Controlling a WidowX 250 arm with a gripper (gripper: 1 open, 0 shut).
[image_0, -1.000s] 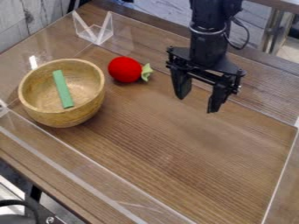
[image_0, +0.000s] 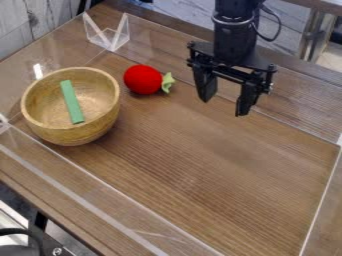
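Observation:
My black gripper (image_0: 226, 92) hangs over the table's upper middle, open, its two fingers spread apart with nothing seen between them. To its left lies a red round object with a green top (image_0: 142, 78), apart from it. A wooden bowl (image_0: 103, 115) sits at the left, holding a green bar-shaped object (image_0: 71, 103).
A clear plastic piece (image_0: 104, 30) stands at the top left. The middle, lower and right parts of the wooden table (image_0: 201, 190) are clear. A dark cable-like shape lies at the bottom left corner.
My gripper has moved very slightly back, toward the top of the view. The objects on the table have not moved.

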